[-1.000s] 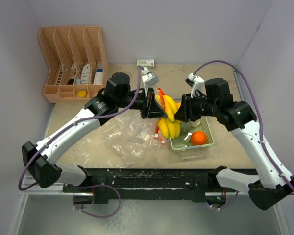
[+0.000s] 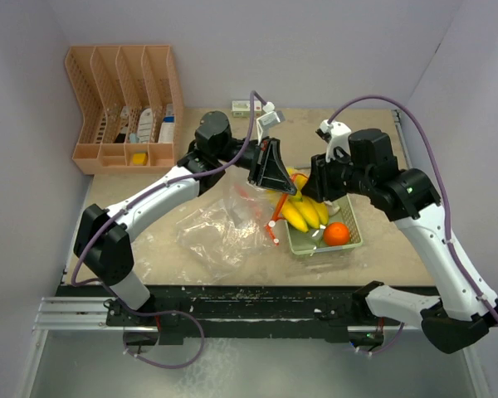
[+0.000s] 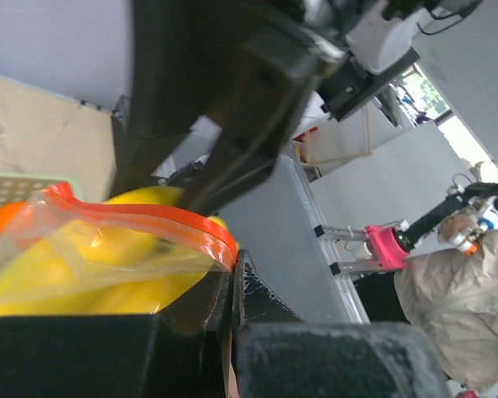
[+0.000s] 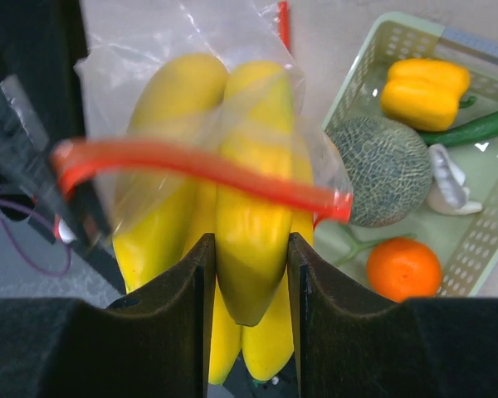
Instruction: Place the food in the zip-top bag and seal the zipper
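Observation:
A bunch of bananas [image 2: 297,214] hangs over the tray, partly inside a clear zip bag [image 4: 174,116] with a red zipper strip [image 4: 199,170]. My left gripper [image 2: 284,184] is shut on the bag's zipper edge, which runs into its fingertips [image 3: 236,274] in the left wrist view. My right gripper is shut on a banana below the red strip, at the right of the left gripper. More clear plastic [image 2: 220,236] lies on the table at the left.
The green tray [image 2: 353,232] holds an orange [image 2: 336,234], a yellow pepper, a cucumber and a melon-like item [image 4: 378,170]. A peach-coloured plastic organiser [image 2: 83,104] stands at the back left. A small white box is at the back centre.
My left gripper has moved right since the last frame. My right gripper shifted a little up and right, after having moved right and down earlier.

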